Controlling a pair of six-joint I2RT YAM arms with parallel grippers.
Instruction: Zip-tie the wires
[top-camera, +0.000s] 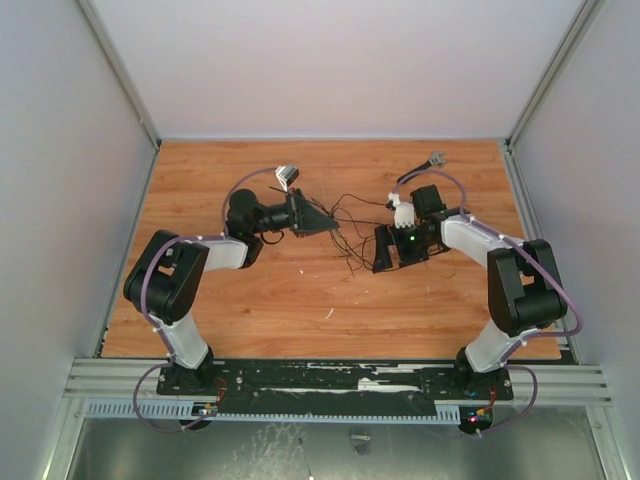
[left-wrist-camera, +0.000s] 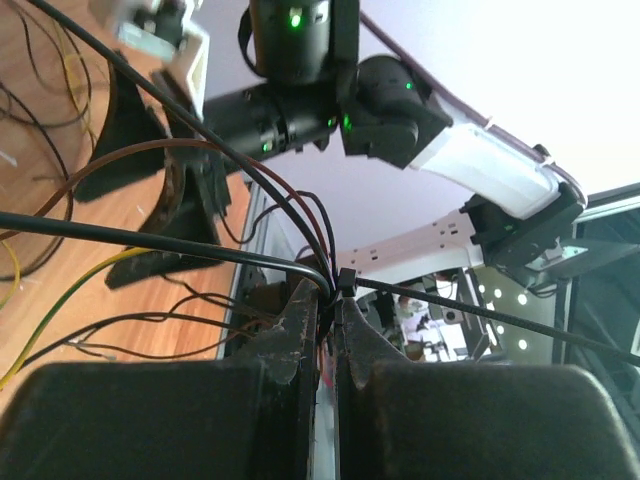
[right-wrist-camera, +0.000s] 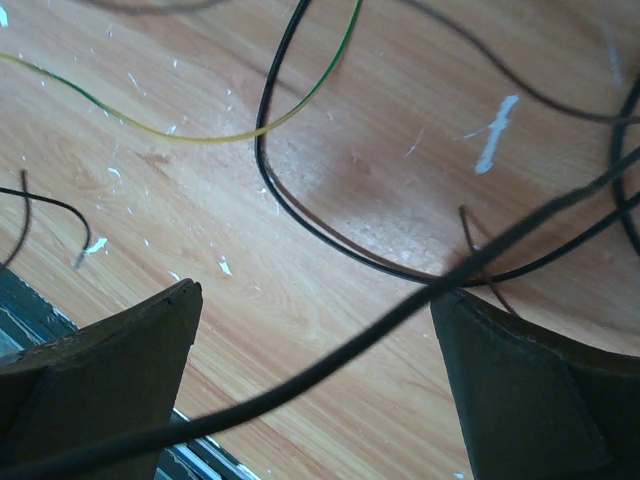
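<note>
In the left wrist view, my left gripper is shut on the gathered wires (left-wrist-camera: 290, 210), black, brown and yellow-green strands fanning out leftward. A small black block (left-wrist-camera: 347, 282), like a zip tie head, sits against the bundle just above the fingertips; a thin black strip (left-wrist-camera: 490, 312) runs right from there. Whether it loops fully around the bundle, I cannot tell. My right gripper stands open low over the table, a black wire (right-wrist-camera: 400, 315) crossing in front of its fingers. From above, my right gripper's fingers (top-camera: 383, 250) are right of the bundle.
Loose wire ends (top-camera: 355, 258) spread over the wooden table (top-camera: 260, 310) between the arms. A black-handled adjustable wrench lies at the back right. The table's front and left parts are mostly clear.
</note>
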